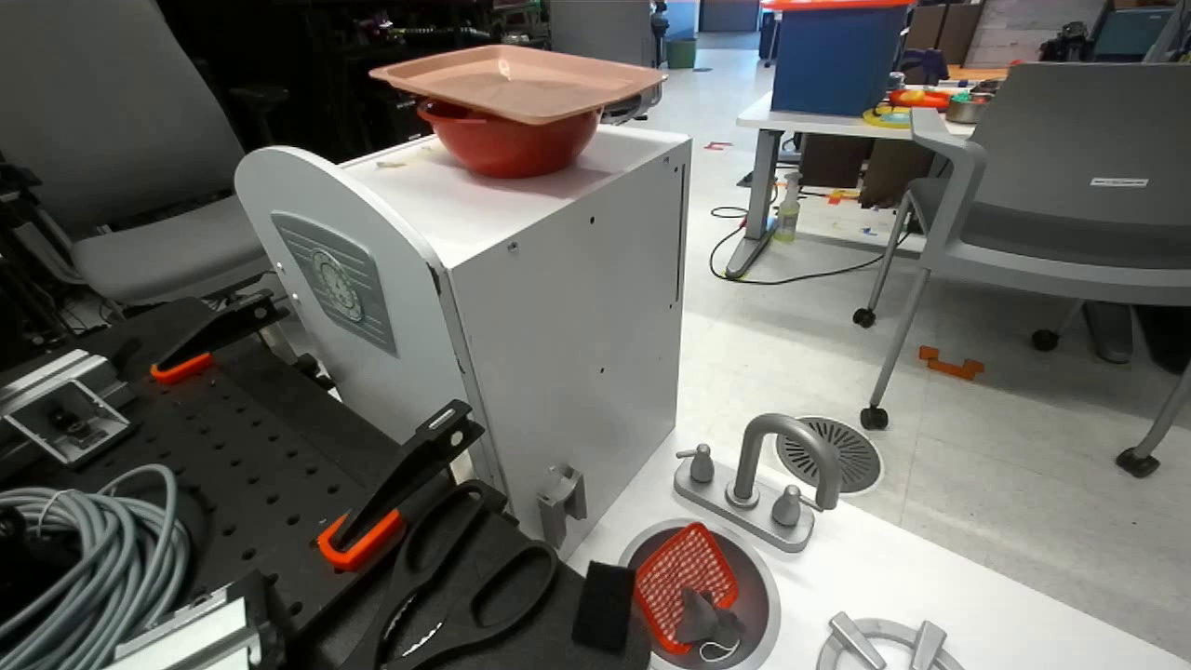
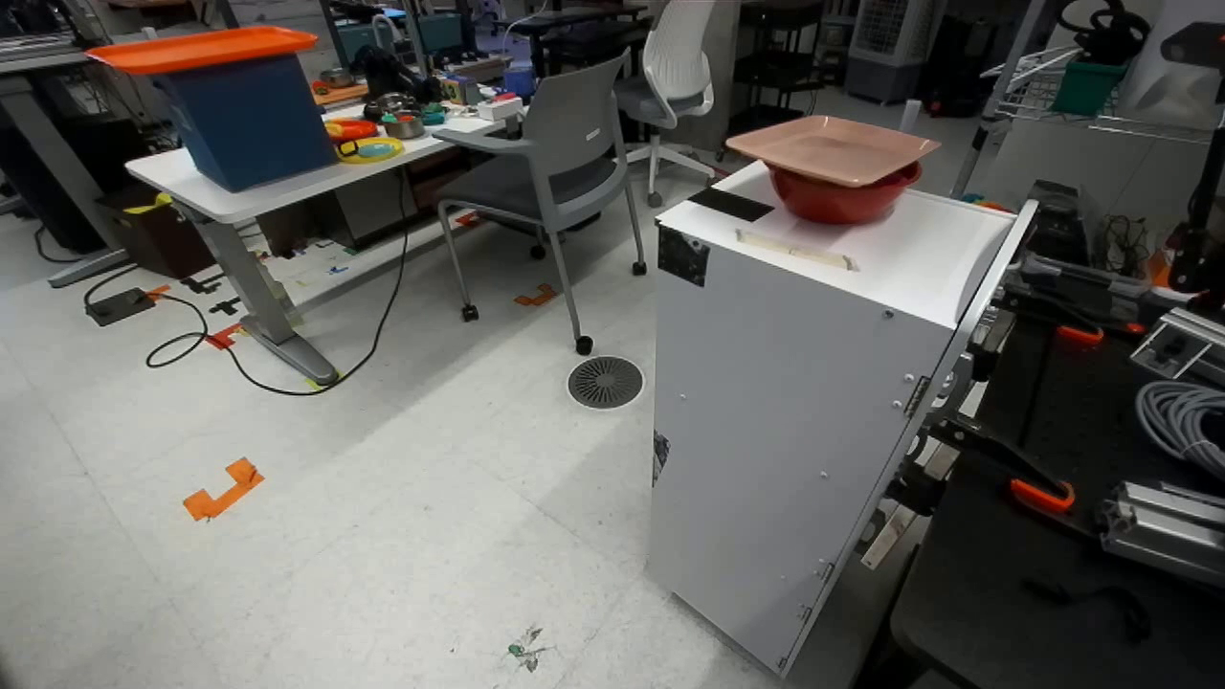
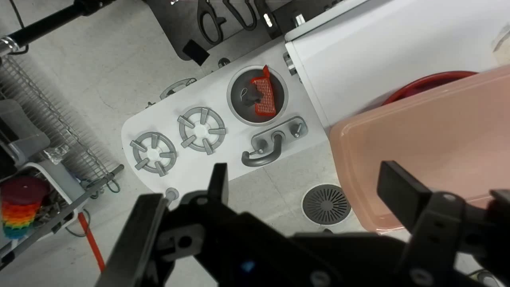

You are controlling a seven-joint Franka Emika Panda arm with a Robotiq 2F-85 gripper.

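My gripper is open, its two black fingers wide apart over the floor beyond the counter, nothing between them. Below it in the wrist view, a round grey sink (image 3: 242, 111) holds a red mesh basket (image 3: 265, 95) and a small dark grey item (image 3: 252, 95) with a thin loop. A pink tray (image 1: 525, 78) rests tilted on a red bowl (image 1: 514, 145), both on top of the white cabinet (image 1: 569, 313). The tray's near corner shows close to the right finger in the wrist view; whether they touch I cannot tell. Neither exterior view shows the gripper.
A grey faucet (image 1: 821, 458) rises behind the sink. Two burner rings (image 3: 201, 130) sit on the white counter (image 3: 224, 165). Beside the cabinet, a black pegboard table (image 1: 257, 447) carries clamps, large black scissors (image 1: 391, 625) and coiled grey cable (image 1: 134, 558).
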